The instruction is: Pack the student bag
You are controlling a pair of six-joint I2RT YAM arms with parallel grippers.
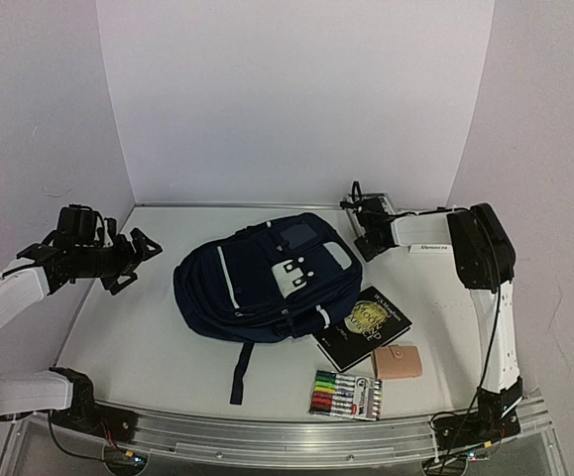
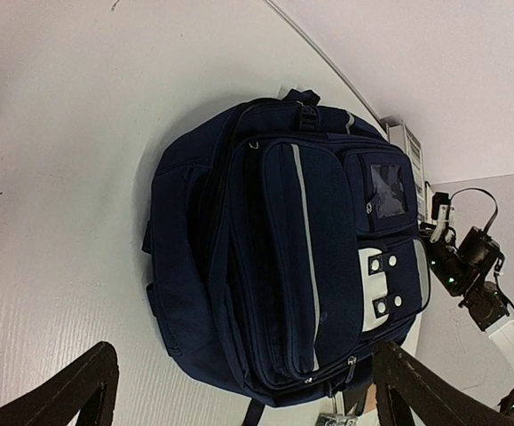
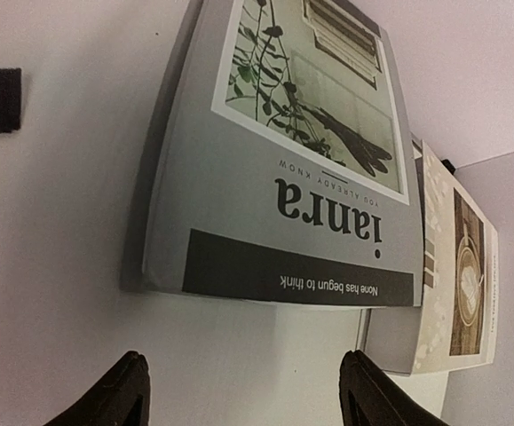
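The closed navy backpack (image 1: 272,278) lies in the middle of the table, its strap (image 1: 240,372) toward the front. Off to the left, well apart from it, my left gripper (image 1: 140,265) hangs open and empty. At the back right my right gripper (image 1: 362,241) stands open; nothing is between its fingers. Just beyond them in the right wrist view lies a grey book (image 3: 301,222), mostly covered by the arm from above. A cream book (image 3: 434,275) sits beside it. A black book (image 1: 351,347), a pink wallet (image 1: 398,363) and a marker set (image 1: 346,397) lie front right.
Walls (image 1: 296,99) close in the table at the back and both sides. A metal rail (image 1: 267,436) runs along the front edge. Bare table (image 1: 128,347) shows left of the backpack and right of the black book.
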